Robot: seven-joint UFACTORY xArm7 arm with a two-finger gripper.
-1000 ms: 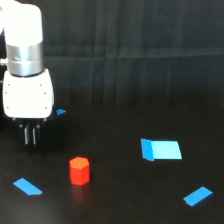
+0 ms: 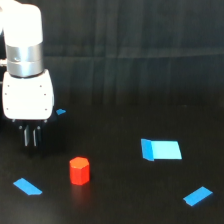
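A small red block [image 2: 79,170] stands on the dark table at the lower left of the camera view. My gripper [image 2: 33,140] hangs from the white arm at the left edge, pointing down. It is up and to the left of the red block in the picture, clear of it. Two narrow dark fingers show side by side, but against the dark background it is hard to judge their spacing. Nothing can be made out between them.
A light-blue square [image 2: 165,150] with a darker blue left edge lies right of centre. Blue strips mark the table at lower left [image 2: 27,187] and lower right [image 2: 198,196]. Bare table surrounds the red block. Behind hangs a dark curtain [image 2: 130,50].
My gripper has shifted very slightly, a little to the right and down in the picture. The red block and the blue markings are where they were.
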